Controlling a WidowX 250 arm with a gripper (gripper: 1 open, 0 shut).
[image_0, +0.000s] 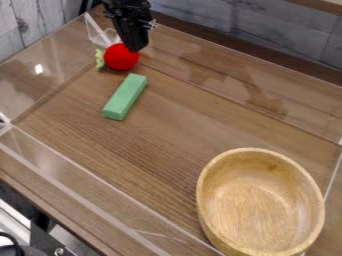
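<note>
At the top left my black gripper (131, 44) hangs just above and beside a red round object (122, 60); it looks shut, and I see nothing clearly held in it. Around the red object are a green leafy piece and some white, translucent material, partly hidden. A green rectangular block (124, 96) lies on the wooden table (187, 140) a little below them.
A large pale yellow bowl (259, 200) sits at the lower right. The middle and upper right of the table are clear. A wooden edge runs along the back, and dark clutter shows beyond the lower left edge.
</note>
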